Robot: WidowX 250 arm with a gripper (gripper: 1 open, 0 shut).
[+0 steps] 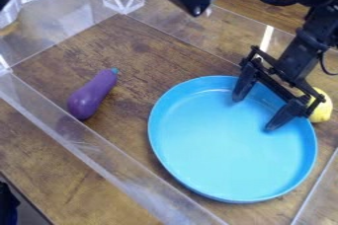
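Note:
My black gripper [266,103] hangs low over the back right part of a blue round plate [224,150], its two fingers apart and reaching down to the plate. A yellow object [321,109] sits just beyond the plate at the right, partly hidden behind the gripper. A purple eggplant [93,95] lies on the wooden board at the left.
Clear plastic walls [99,155] border the workspace at the front left and back. The wooden surface [152,56] is otherwise bare behind the plate and around the eggplant. Dark cables and the arm fill the top edge.

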